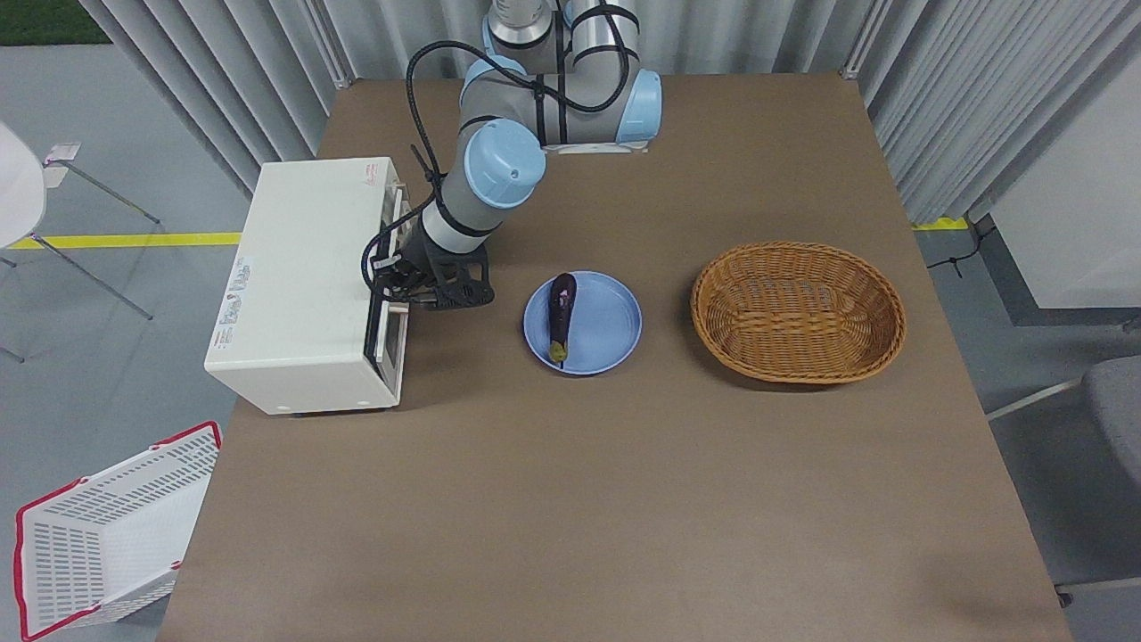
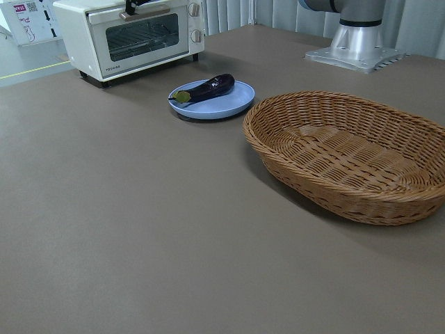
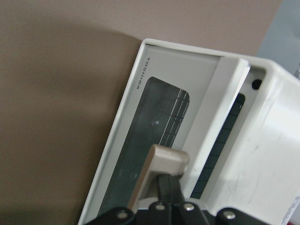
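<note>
A white Toshiba toaster oven [image 1: 289,278] stands at the table's left, its door [image 3: 127,150] slightly pulled out at the top, with a dark gap behind it. My gripper is at the door's handle [image 3: 157,166]; its fingers are mostly hidden behind that handle, so their state is unclear. In the front view the wrist hangs over the oven's front. An eggplant [image 1: 562,310] lies on a light blue plate [image 1: 604,332] to the right of the oven.
A wicker basket [image 1: 797,316] sits on the right of the brown table [image 1: 620,503]. The near half of the table is clear. A white crate [image 1: 112,524] stands on the floor at lower left.
</note>
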